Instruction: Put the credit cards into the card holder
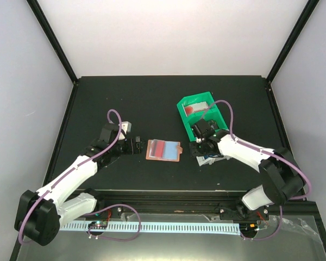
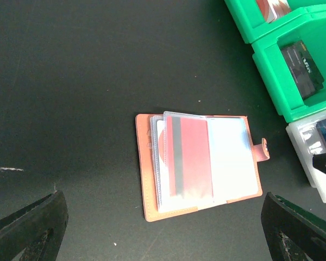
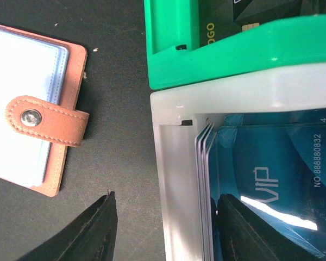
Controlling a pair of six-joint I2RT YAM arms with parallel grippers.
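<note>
The open card holder [image 2: 145, 185], tan leather with clear sleeves, lies flat mid-table; a red card with a grey stripe [image 2: 190, 157] shows in its sleeve. Blue cards [image 3: 277, 179] lie in a white bin [image 3: 176, 157], and a few thin cards [image 3: 204, 190] stand on edge along its left wall. My right gripper is part open over that wall: one finger hangs outside, the other is inside, just right of the standing cards, with a clear gap between the fingers. My left gripper stands open left of the holder, empty.
Green bins [image 1: 186, 118] adjoin the white bin at its far side; one contains red-and-white cards [image 1: 195, 108], another dark cards [image 2: 303, 68]. The holder's snap strap [image 3: 49, 119] points toward the bins. Bare black table lies between the left gripper and the back wall.
</note>
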